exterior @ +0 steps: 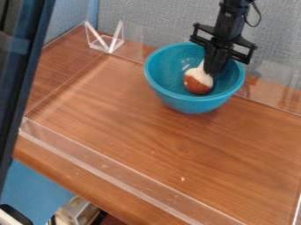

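Observation:
A teal bowl [171,92] stands toward the back right of the wooden table. Inside it lies a white and orange-brown object [198,82]. My black gripper [213,67] reaches down into the bowl at that object's upper end, over its back right part. Its fingertips are partly hidden, and whether anything is between them is not clear.
The wooden table [141,167] is bare in front of and left of the bowl. A clear plastic piece [104,39] sits at the back left corner, by grey back walls. A dark vertical edge fills the near left.

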